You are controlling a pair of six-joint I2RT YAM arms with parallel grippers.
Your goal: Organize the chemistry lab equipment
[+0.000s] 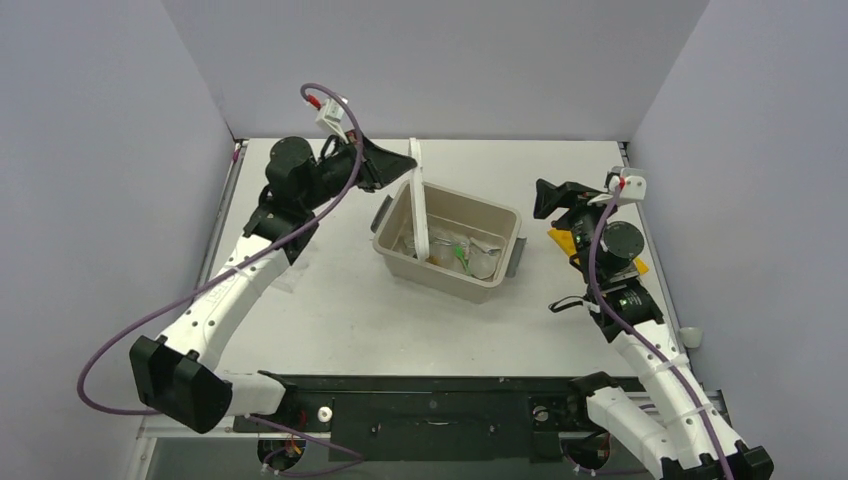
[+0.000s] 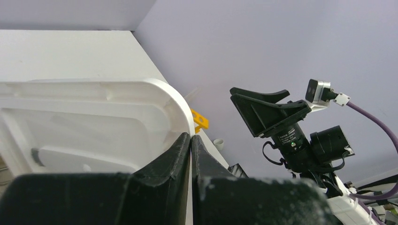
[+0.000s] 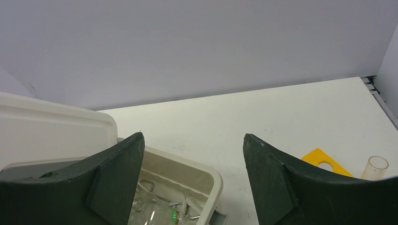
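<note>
Edge-on in the top view, a white lid [image 1: 420,215] stands tilted up over the left part of a beige bin [image 1: 440,278]. My left gripper is shut on the lid's rim near its corner. Inside the bin lie clear glassware [image 1: 484,262] and a green-marked piece [image 1: 461,257], with metal items among them; the lid hides some of the contents. My right gripper [image 1: 545,205] hangs right of the bin, apart from it. Its fingers [image 3: 277,180] stand apart in the right wrist view, with nothing between them.
A yellow holder [image 3: 325,161] lies on the right of the table, partly under my right arm. A clear glass tube [image 3: 376,167] stands beside it. A small white cup [image 1: 690,337] sits at the right edge. The front of the white table [image 1: 400,345] is clear.
</note>
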